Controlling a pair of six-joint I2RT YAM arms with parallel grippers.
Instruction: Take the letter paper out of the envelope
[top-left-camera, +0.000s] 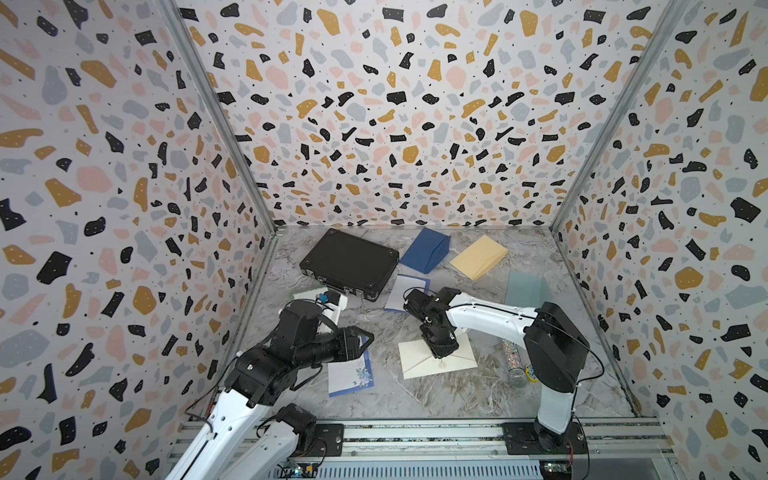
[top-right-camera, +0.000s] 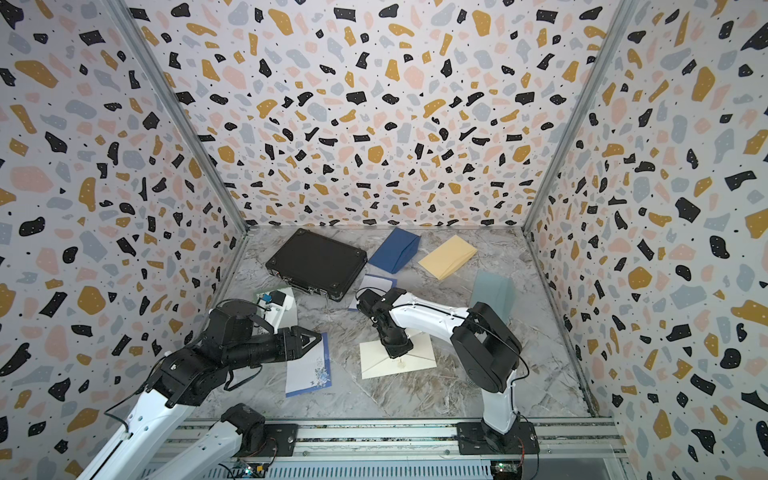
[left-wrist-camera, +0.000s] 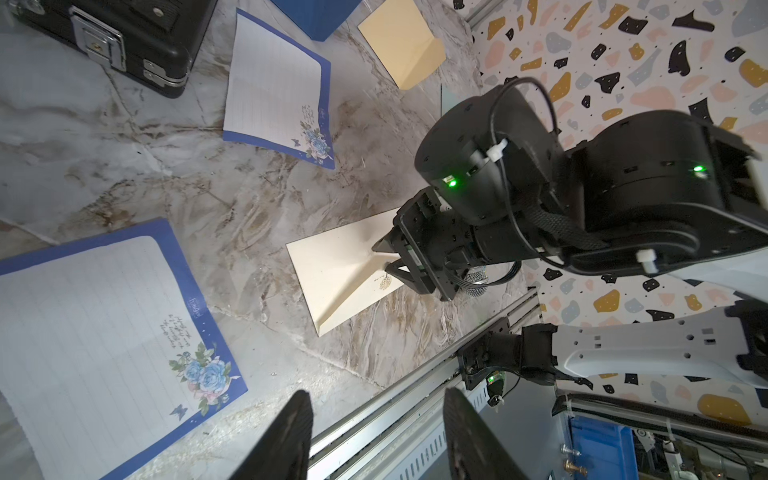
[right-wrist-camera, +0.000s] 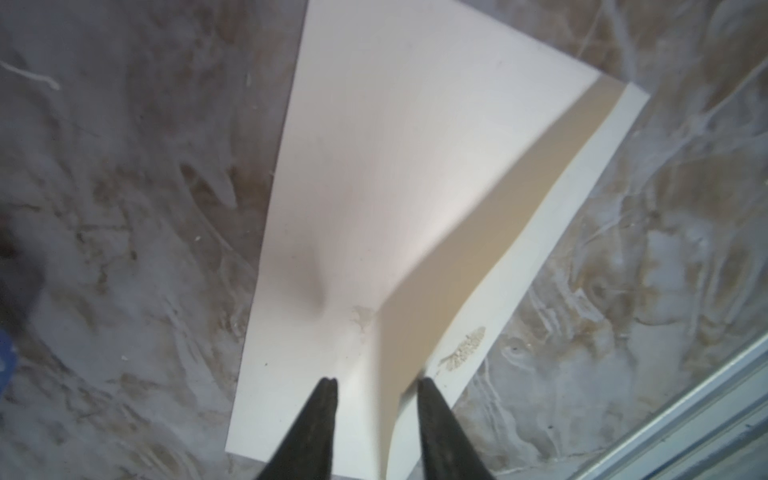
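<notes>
A cream envelope (top-left-camera: 416, 364) lies on the marble table, its folded flap lifted slightly along one long side with a gold print (right-wrist-camera: 462, 349) on it. Just over it, in the right wrist view, my right gripper is open; the lifted flap's edge runs up to one fingertip, and I cannot tell if they touch. No letter paper shows at the envelope's opening; its inside is hidden. My left gripper hangs to the left of the envelope above the table, open, with nothing between its fingers.
Blue-bordered sheets (left-wrist-camera: 88, 344) lie left of and behind the envelope. A black case (top-left-camera: 349, 261), a blue envelope (top-left-camera: 425, 250), a yellow envelope (top-left-camera: 479, 256) and a pale blue-green one (top-left-camera: 525, 289) sit farther back. Bare marble lies in front of the cream envelope.
</notes>
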